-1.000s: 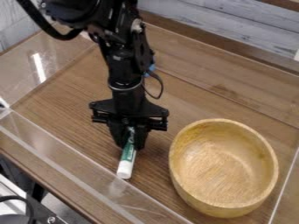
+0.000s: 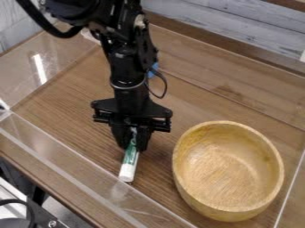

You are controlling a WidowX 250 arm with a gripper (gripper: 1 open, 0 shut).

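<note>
My black gripper (image 2: 134, 134) is low over the wooden table, near the front centre, just left of a yellow bowl (image 2: 226, 169). A slim tube (image 2: 128, 165) with a white end and a green middle lies under it, pointing toward the front, its far end hidden by the fingertips. Whether the fingers are shut on it I cannot tell.
The yellow bowl takes up the right front of the table. Something small and blue (image 2: 154, 69) is partly hidden behind the arm. The back right and the left of the table are clear.
My gripper and the tube have shifted very slightly; otherwise little differs.
</note>
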